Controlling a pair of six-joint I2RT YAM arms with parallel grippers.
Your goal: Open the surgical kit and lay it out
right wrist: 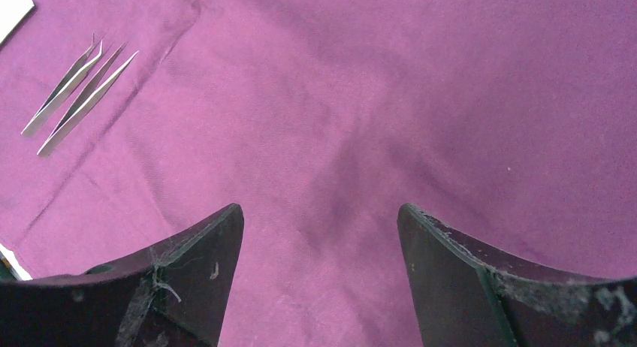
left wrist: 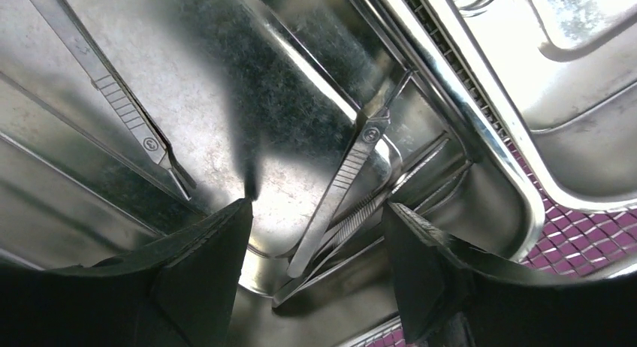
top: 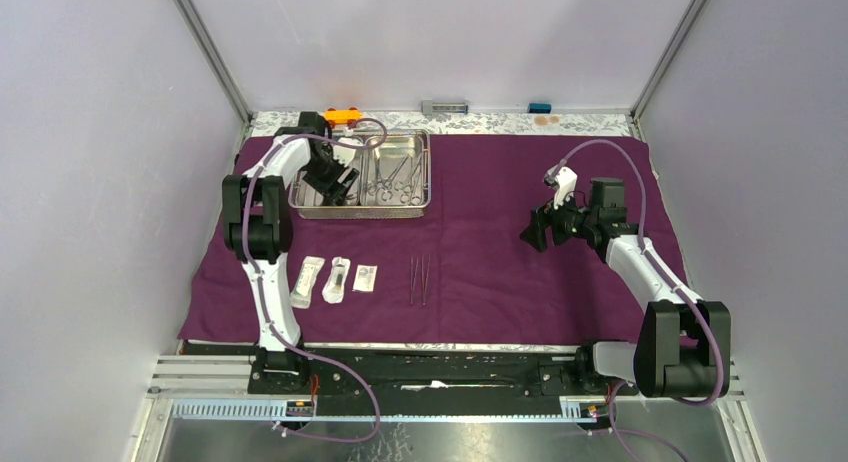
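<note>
My left gripper is open over the left compartment of the metal tray [top: 393, 211]. Between and beyond its fingers lies a scalpel handle [left wrist: 344, 172], with tweezers [left wrist: 353, 223] beside and partly under it in the compartment's corner. Another scalpel handle [left wrist: 120, 99] rests farther left on the tray floor. Several scissor-like instruments [top: 398, 177] lie in the right compartment. Over bare cloth on the right hangs my right gripper, its fingers apart and nothing between them. Two tweezers [right wrist: 89, 99] lie side by side on the cloth to its left.
Three wrapped packets, one long [top: 307, 282], one white [top: 337, 280] and one small [top: 365, 278], lie in front of the tray. The purple cloth [top: 500, 202] is otherwise clear between tray and right arm. An orange toy [top: 342, 116] stands behind the tray.
</note>
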